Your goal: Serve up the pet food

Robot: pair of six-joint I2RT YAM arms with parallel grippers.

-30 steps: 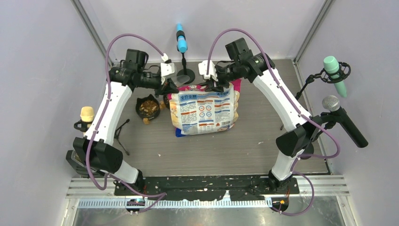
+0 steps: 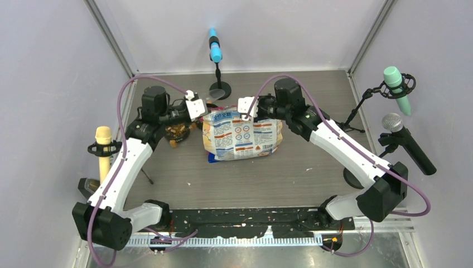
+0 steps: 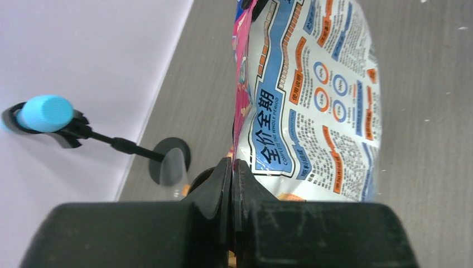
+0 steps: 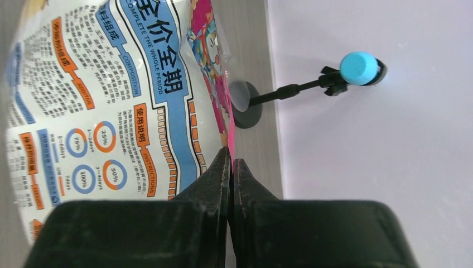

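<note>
The white, printed pet food bag stands at the middle of the table, its pink top edge running up from the fingers in each wrist view. My left gripper is shut on that edge at one end of the bag. My right gripper is shut on the same edge further along. A dark bowl of kibble sits left of the bag, partly under the left arm.
A blue microphone on a stand is at the back. Other microphones stand at left and right. The table front is clear.
Both arms have moved toward the front of the table, with the grippers lower in the top view at the bag's top edge. The bag's body stays in place.
</note>
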